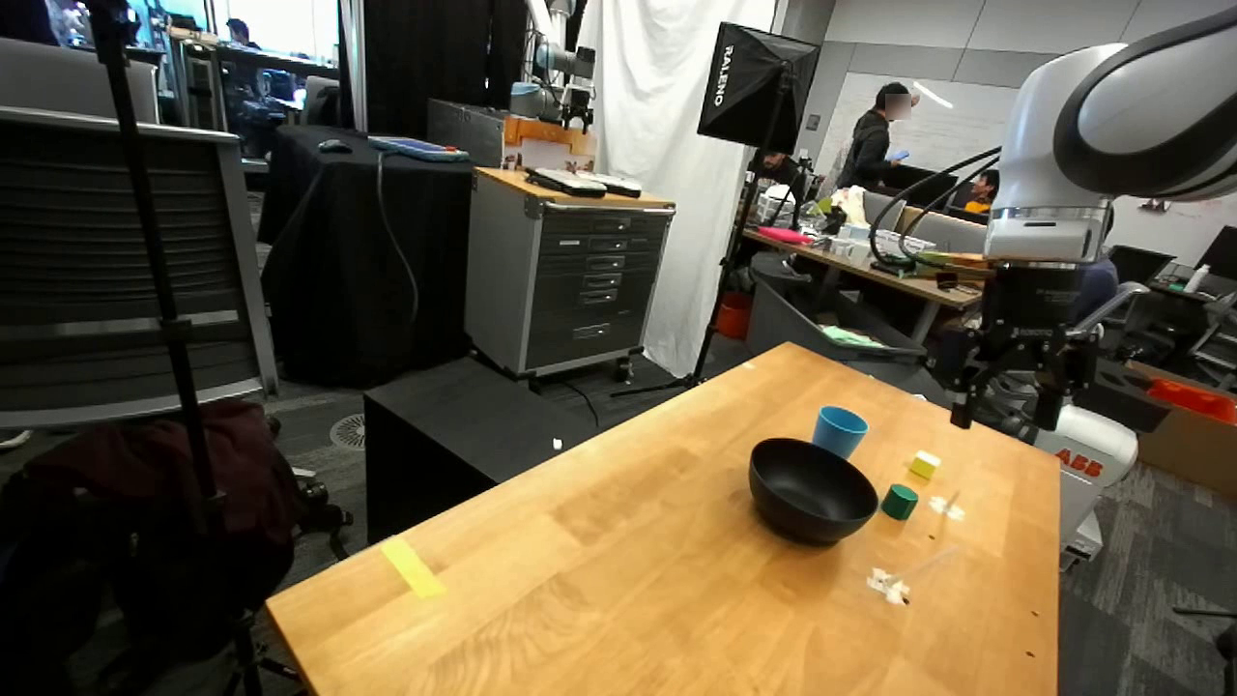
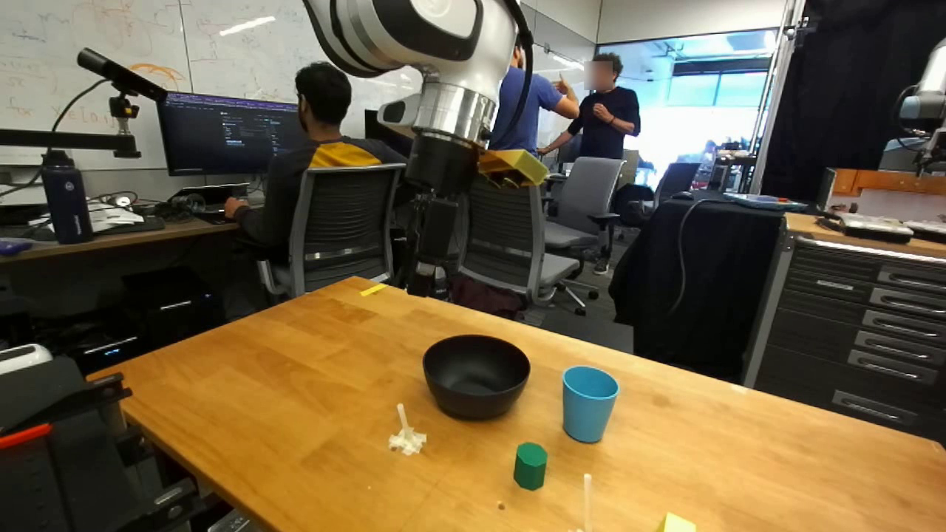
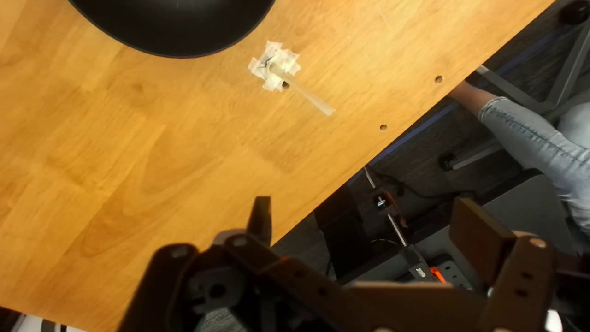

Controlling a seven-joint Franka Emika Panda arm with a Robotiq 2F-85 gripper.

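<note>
My gripper [image 1: 1011,418] hangs high over the table's edge, its fingers [image 3: 260,221] spread wide with nothing between them. Below and away from it, a black bowl [image 2: 476,377] stands upright on the wooden table. Beside the bowl is a blue cup [image 2: 589,404], also upright, and I cannot see its inside fully. A small green block [image 2: 530,466] stands near them, and a yellow block [image 1: 924,464] lies close by. Only part of the bowl [image 3: 182,27] enters the wrist view, at the top; cup and blocks are out of that view.
Two thin pale sticks are fixed upright to the table with tape; one stick [image 3: 304,91] is below the bowl in the wrist view, another stick [image 2: 587,505] is near the green block. Much of the table [image 1: 580,580] is bare. A yellow tape strip [image 1: 413,566] marks one end.
</note>
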